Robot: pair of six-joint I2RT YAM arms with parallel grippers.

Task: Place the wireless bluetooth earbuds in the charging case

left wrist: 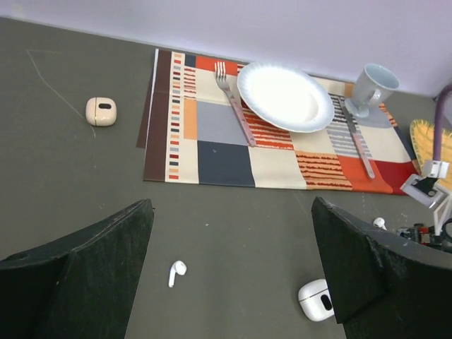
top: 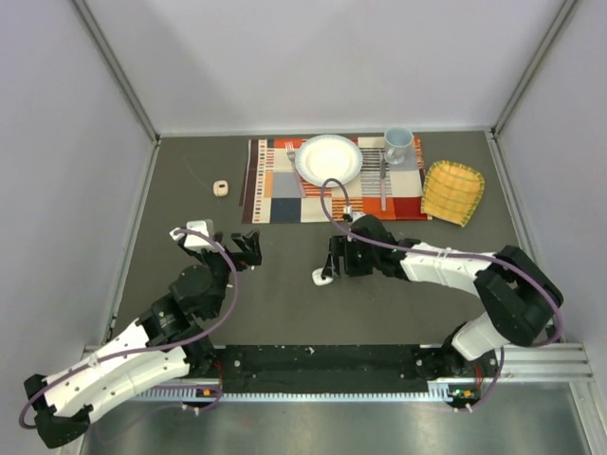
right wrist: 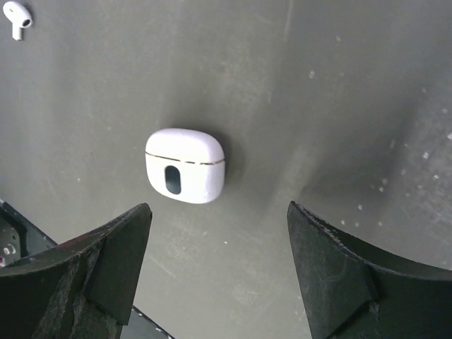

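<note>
A white charging case [right wrist: 185,176] lies closed on the dark table, below my right gripper [top: 337,254], whose two fingers are apart on either side of its view with nothing between. In the left wrist view the case [left wrist: 313,301] is partly behind a finger. A loose earbud [left wrist: 176,270] lies on the table below my open left gripper [top: 232,248]; another earbud [left wrist: 379,222] lies farther right, near the right arm. A second small case-like white object [left wrist: 101,111] sits at the back left.
A striped placemat [top: 285,209] with plate [top: 327,159], fork, knife and mug [top: 397,144] lies along the back; a yellow cloth [top: 451,192] is at the back right. The middle front of the table is clear.
</note>
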